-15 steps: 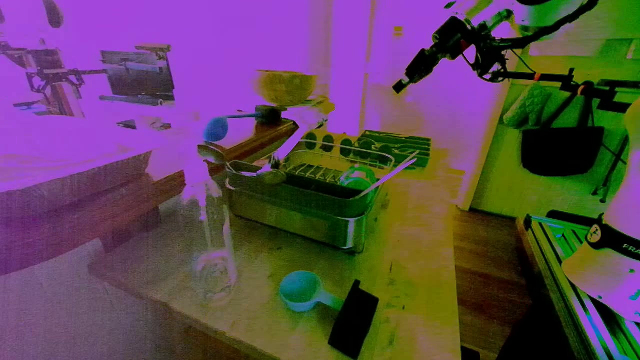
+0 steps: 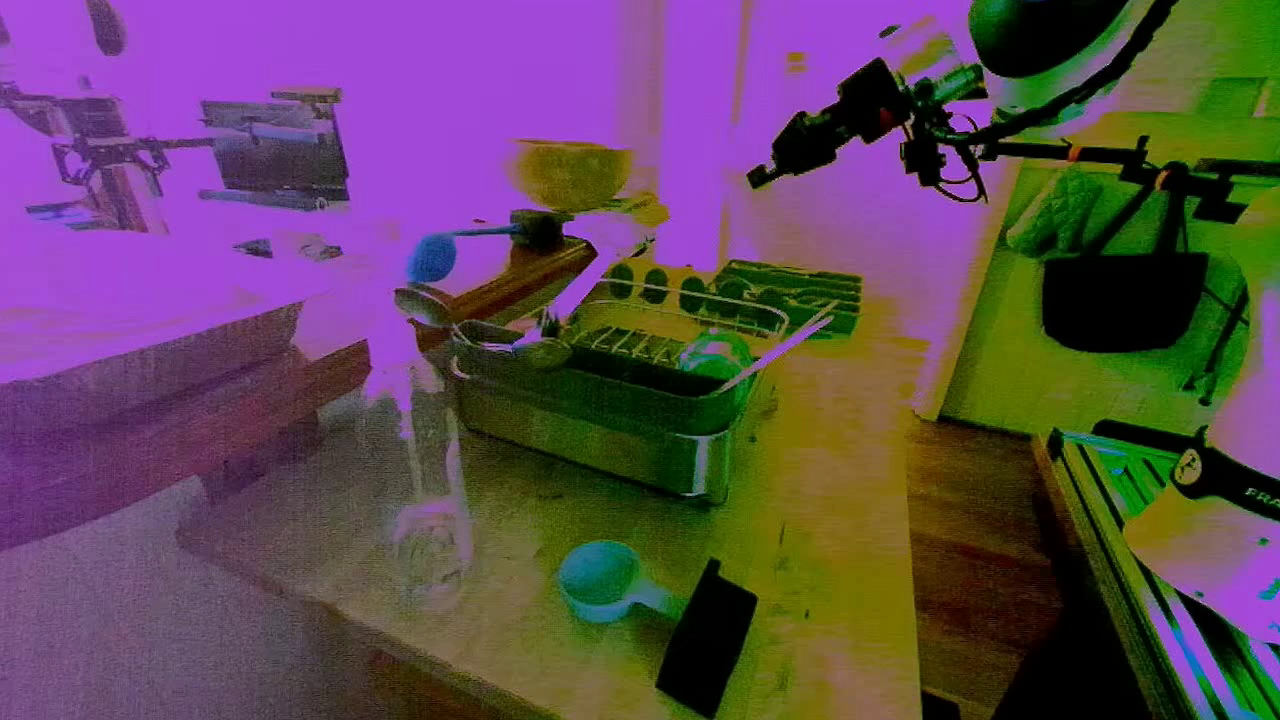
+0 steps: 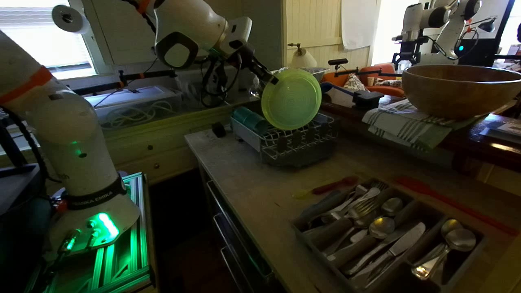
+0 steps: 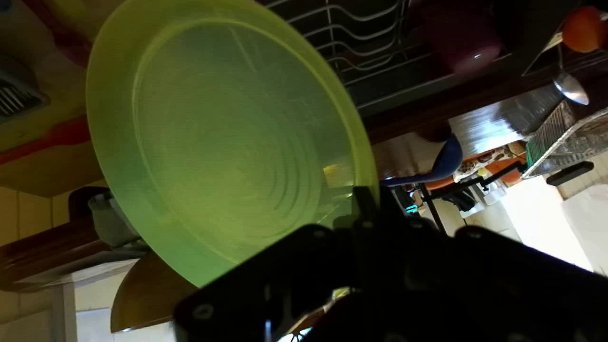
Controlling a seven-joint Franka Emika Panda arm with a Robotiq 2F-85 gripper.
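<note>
A translucent yellow-green plate (image 3: 291, 100) is held up on edge above the dish rack (image 3: 298, 141) in exterior view 2. My gripper (image 3: 273, 79) is shut on its rim, at the upper left there. The plate (image 4: 228, 131) fills much of the wrist view, its edge running between the dark fingers of the gripper. In exterior view 1 the gripper (image 2: 761, 176) is high above the counter, and the plate cannot be made out against the washed-out background. The rack (image 2: 600, 420) stands below and to the left of it there.
Cups (image 3: 250, 119) and cutlery occupy parts of the rack. A cutlery tray (image 3: 390, 234) lies on the counter, with a wooden bowl (image 3: 459, 90) on the raised ledge. Near the counter's front in exterior view 1 are a clear bottle (image 2: 426, 480) and a blue scoop (image 2: 600, 580).
In exterior view 1 my gripper has shifted left, with the arm following. The rack, bottle and scoop stay where they were.
</note>
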